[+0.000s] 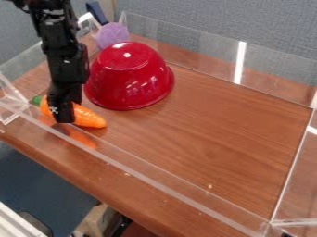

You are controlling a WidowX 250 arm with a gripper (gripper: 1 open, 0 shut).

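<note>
My black gripper (65, 104) reaches down from the upper left to an orange toy carrot (89, 118) with a green top, which lies on the wooden surface near the clear wall. The fingertips are at the carrot's left part; whether they are closed on it is hard to see. An upturned red bowl (130, 74) sits just to the right and behind.
A purple object (111, 30) stands behind the bowl. Clear plastic walls (247, 51) border the wooden surface (210, 148). The right and front middle of the surface are free.
</note>
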